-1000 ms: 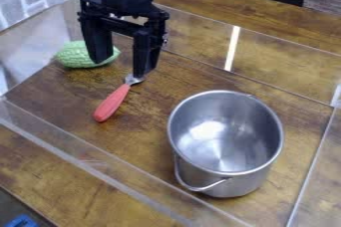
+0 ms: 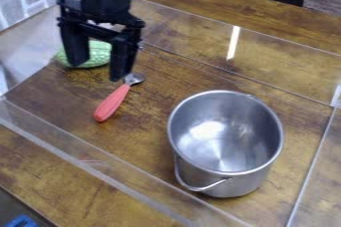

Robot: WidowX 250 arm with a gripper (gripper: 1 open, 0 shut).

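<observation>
My black gripper hangs at the upper left over a green textured item, partly in front of it; it is blurred, and whether its fingers hold anything cannot be seen. Below it on the wooden surface lies a utensil with a red handle and a metal end, angled toward the back right. A steel pot with a wire handle stands at the lower right.
Clear low walls edge the work area on the left and front. The wooden surface behind and left of the pot is mostly bare. A blue object sits at the bottom left corner.
My gripper has shifted left over the last moments, now more blurred and further over the green item. The utensil and pot have not moved.
</observation>
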